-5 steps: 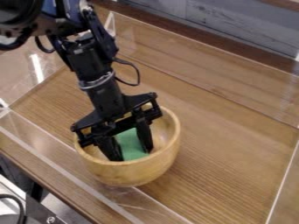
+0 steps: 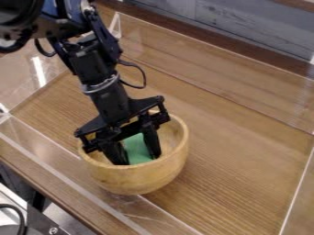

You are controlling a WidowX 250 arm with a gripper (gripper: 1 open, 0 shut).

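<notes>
A light wooden bowl [image 2: 145,175] stands on the wooden floor of a clear-walled tray. The black gripper [image 2: 132,145] of the arm reaches down into it, its fingers around a green object [image 2: 139,151] inside the bowl. The fingers hide much of the green object, so its shape is unclear; the gripper appears shut on it.
Clear walls [image 2: 55,147] edge the wooden surface [image 2: 233,138] along the near left and the back. The surface to the right of and behind the bowl is empty. Cables and dark hardware sit at the lower left outside the tray.
The gripper has shifted very slightly inside the bowl; otherwise little differs.
</notes>
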